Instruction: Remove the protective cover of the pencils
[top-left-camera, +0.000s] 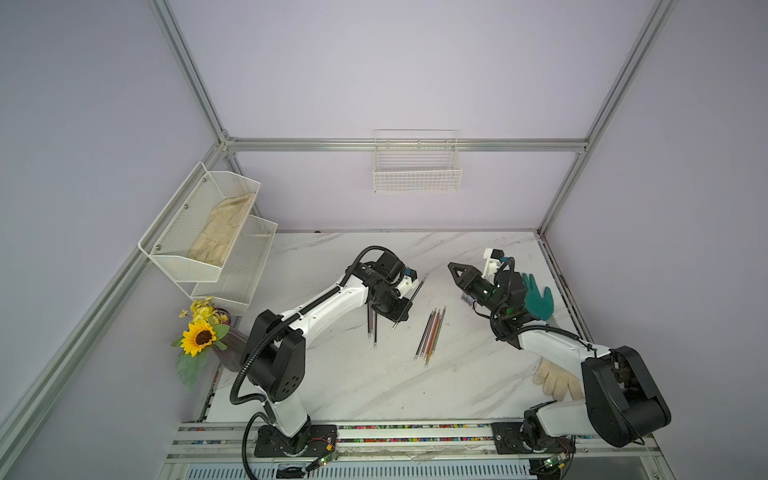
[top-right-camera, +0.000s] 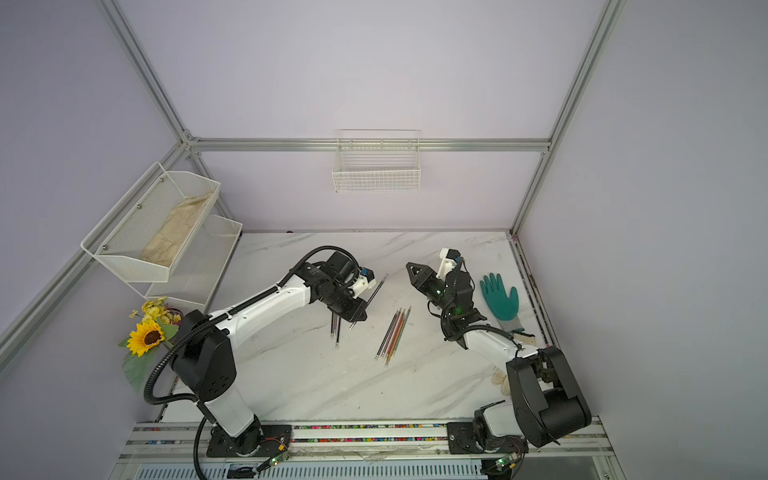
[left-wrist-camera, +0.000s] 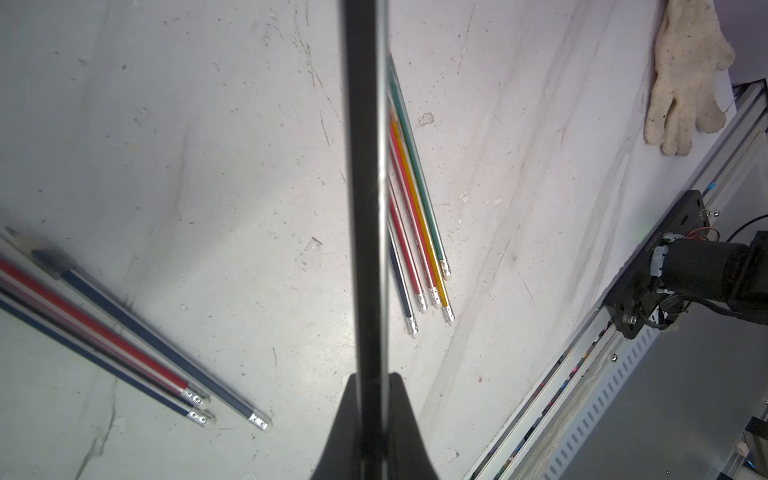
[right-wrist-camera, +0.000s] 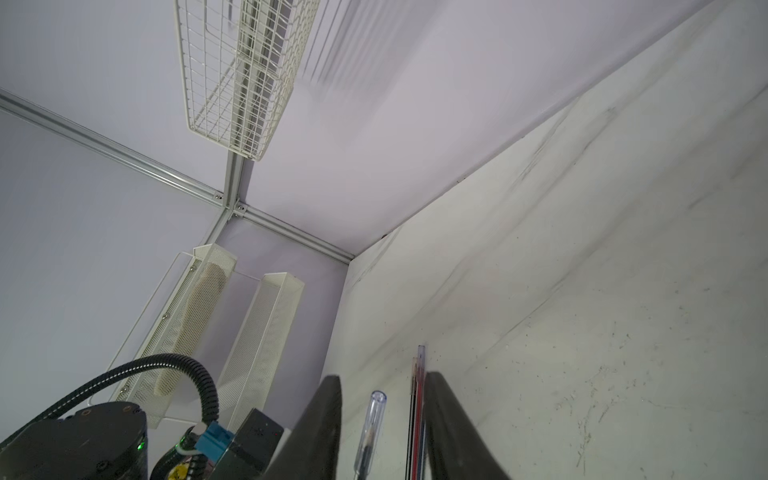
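My left gripper (top-left-camera: 405, 304) is shut on a dark pencil (left-wrist-camera: 368, 200), which hangs slanted above the table. That pencil crosses the left wrist view as a blurred upright bar. In the right wrist view a clear, rounded cover (right-wrist-camera: 376, 406) sits on a pencil end. Open and tilted upward, my right gripper stands to the right of the held pencil, a gap apart from it. Several coloured pencils (left-wrist-camera: 417, 208) lie side by side mid-table. A smaller group of dark and red pencils (left-wrist-camera: 120, 344) lies to the left, partly under the left arm.
A green glove (top-left-camera: 537, 300) and a beige glove (top-left-camera: 558, 379) lie at the right. Something small (top-left-camera: 468, 300), too indistinct to name, lies near the right gripper. White baskets (top-left-camera: 204, 220) and a sunflower vase (top-left-camera: 232, 348) border the left. The front table area is clear.
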